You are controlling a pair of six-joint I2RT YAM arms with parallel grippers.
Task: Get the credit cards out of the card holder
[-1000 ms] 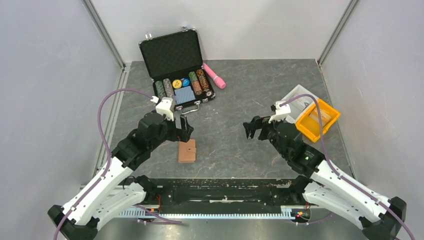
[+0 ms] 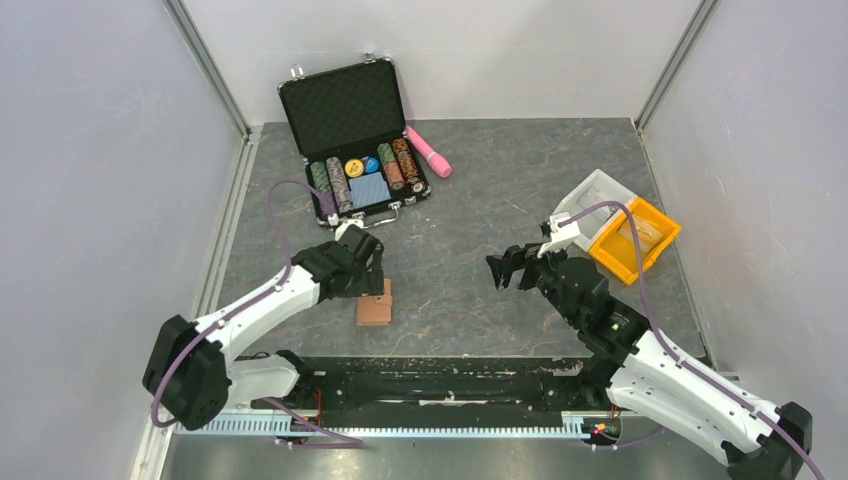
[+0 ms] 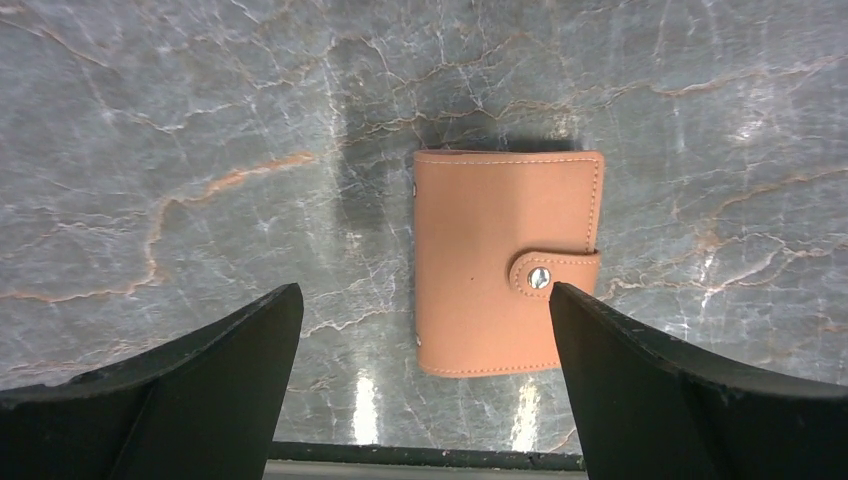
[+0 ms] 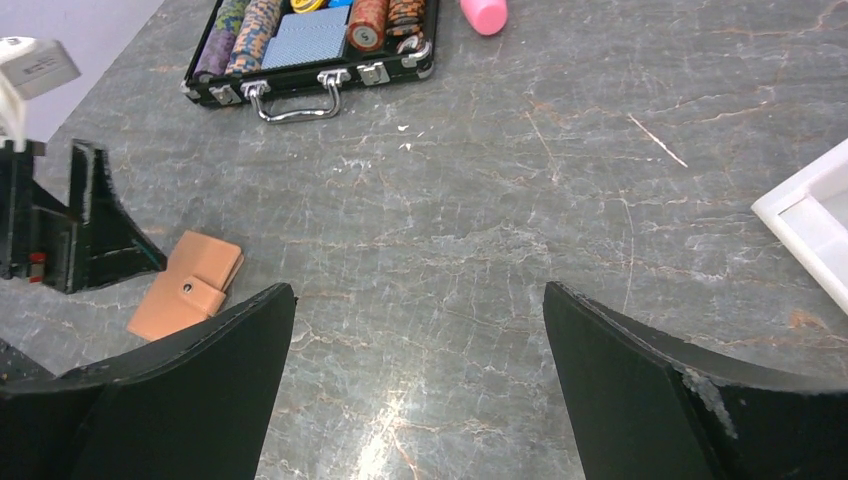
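Note:
A tan card holder lies flat on the grey table near its front edge, left of the middle. In the left wrist view the holder shows its stitched cover and a strap snapped down with a metal stud; no cards show. My left gripper is open above it, and its right finger overlaps the holder's lower right corner in that view. The right wrist view also shows the card holder below the left gripper. My right gripper stands open and empty over bare table.
An open case of poker chips stands at the back left, with a pink cylinder beside it. A white tray and an orange tray sit at the right. The table's middle is clear.
My left arm has swung and turned, bringing its gripper further over the card holder's upper end. The right arm has barely shifted. The holder has stayed in place.

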